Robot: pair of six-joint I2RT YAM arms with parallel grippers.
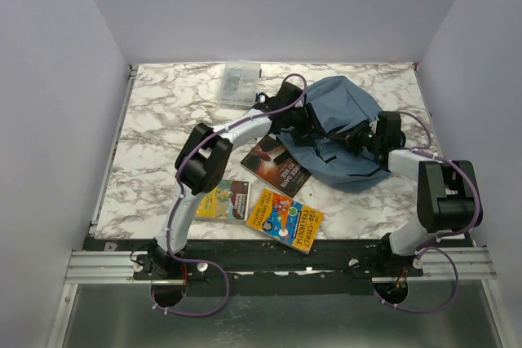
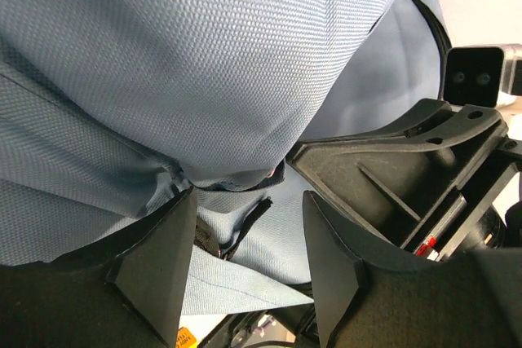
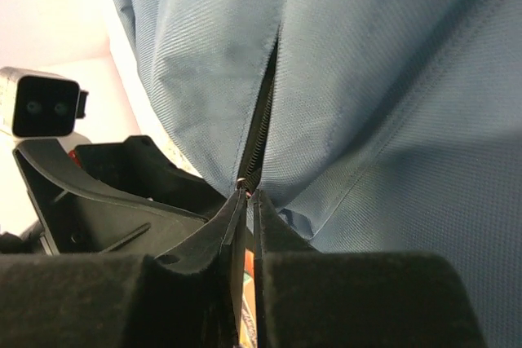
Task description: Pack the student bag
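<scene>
The light blue bag (image 1: 342, 169) lies rumpled on the right of the table. My left gripper (image 1: 311, 128) and right gripper (image 1: 359, 136) meet over its middle, at the zipper (image 3: 263, 120). In the left wrist view my left gripper has its fingers apart beside a fold of fabric with a dark strip. In the right wrist view my right gripper has its fingertips close together at the zipper edge; whether they grip it is unclear.
Books (image 1: 276, 164) lie below and left of the bag: a yellow-blue one (image 1: 285, 220) and another (image 1: 223, 200) near the front. A clear case (image 1: 240, 82) lies at the back. The left of the table is clear.
</scene>
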